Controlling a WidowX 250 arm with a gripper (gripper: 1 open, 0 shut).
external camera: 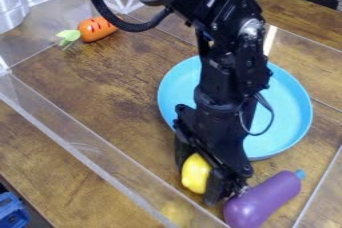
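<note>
My black gripper (211, 164) is low at the lower middle of the view, shut on a yellow object (197, 171) that is mostly hidden between and behind its fingers. A purple toy eggplant (263, 200) lies just right of the gripper, close beside it. Behind the arm a light blue plate (286, 105) rests on the wooden surface, its middle hidden by the arm.
An orange carrot toy (98, 27) with a green top lies at the upper left. A blue object (11, 210) is at the lower left edge. Clear strips edge the wooden surface (100, 87), which is bare at left.
</note>
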